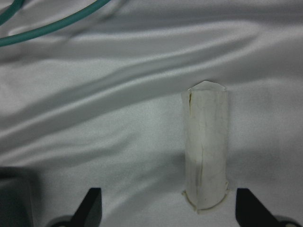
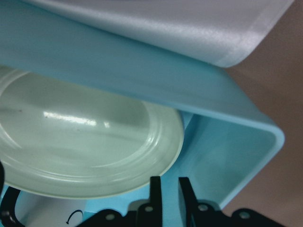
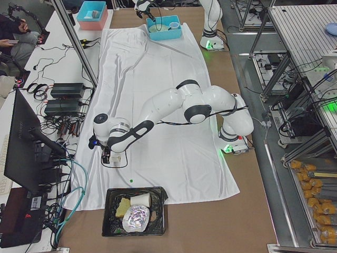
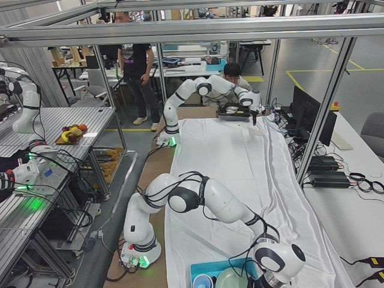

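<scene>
My left gripper is open above the white cloth, its fingertips either side of the lower end of a pale, papery cylindrical piece [image 1: 205, 142], with nothing held. In the camera left view it hangs at the cloth's left side. My right gripper is at the blue bin [image 2: 246, 118] at the far end, over a pale green plate [image 2: 80, 137] lying inside. Its two fingertips stand a short gap apart, with nothing visible between them. A light blue cup [image 3: 174, 25] also sits in the bin.
A black tray [image 3: 110, 221] with a foil-covered container, a yellow sponge and a white roll lies at the near end. Monitor [image 3: 23, 142] and cables line the left side. The middle of the cloth [image 3: 147, 163] is mostly clear beneath the left arm.
</scene>
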